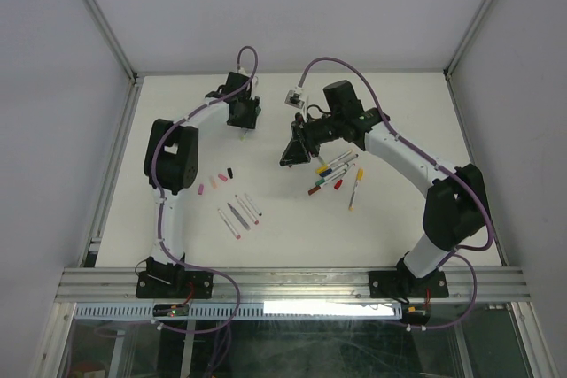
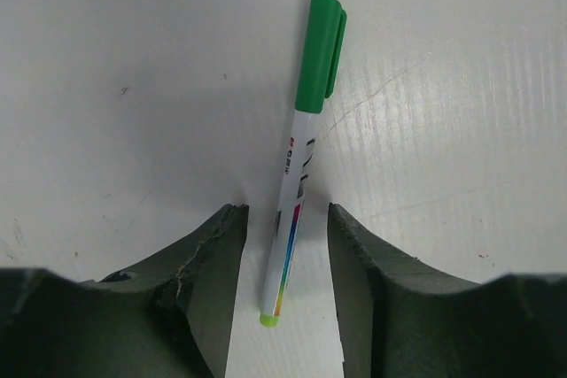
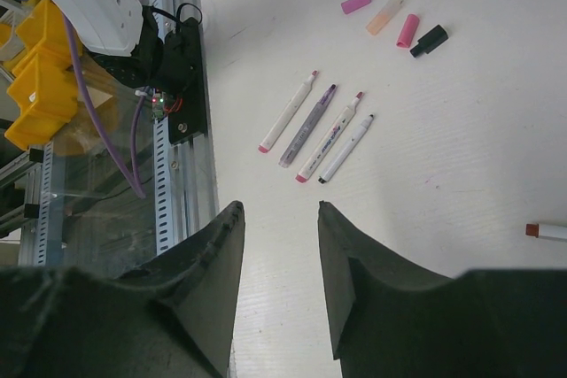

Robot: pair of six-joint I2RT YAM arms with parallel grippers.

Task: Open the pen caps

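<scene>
A slim white pen with a green cap point(image 2: 319, 55) lies on the table, its barrel point(image 2: 288, 192) running down between the fingers of my left gripper. Those fingers stand apart and do not press on it. From above, the left gripper point(image 1: 245, 125) covers much of that pen. My right gripper is open and empty, hanging over the middle of the table. Uncapped pens point(image 3: 330, 137) lie in a row, and loose caps are nearby: purple point(image 3: 357, 3), peach point(image 3: 384, 17), pink point(image 3: 408, 30) and black point(image 3: 429, 40).
Right of the right gripper, several pens lie close together, among them a blue-capped one point(image 1: 326, 172) and a green-capped one point(image 1: 322, 181). An orange-capped pen point(image 1: 355, 190) lies apart with a red-capped one point(image 1: 338, 184) nearby. The table's front right is bare.
</scene>
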